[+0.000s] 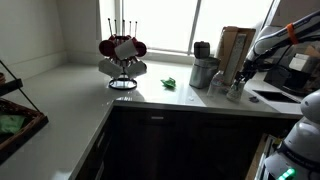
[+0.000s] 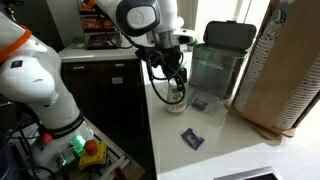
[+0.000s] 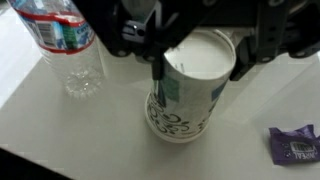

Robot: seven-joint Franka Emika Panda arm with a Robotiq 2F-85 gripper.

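Observation:
In the wrist view my gripper is shut around the upper part of a pale cup [image 3: 190, 85]. The cup has a white top, bluish-green marks on its side and a dark scroll pattern round its lower part. Whether this is one cup or one set in another, I cannot tell. In the first exterior view the cup [image 1: 235, 93] shows small under the gripper [image 1: 239, 82] at the right end of the counter. The second exterior view has the gripper [image 2: 172, 92] partly hidden by its black cables.
A clear bottle [image 3: 72, 60] stands close to the cup, and a purple wrapper [image 3: 294, 145] lies on its other side. A grey bin [image 2: 218, 70] and a corrugated brown panel [image 2: 278, 65] stand behind. Open counter [image 1: 85, 100] stretches away to the left.

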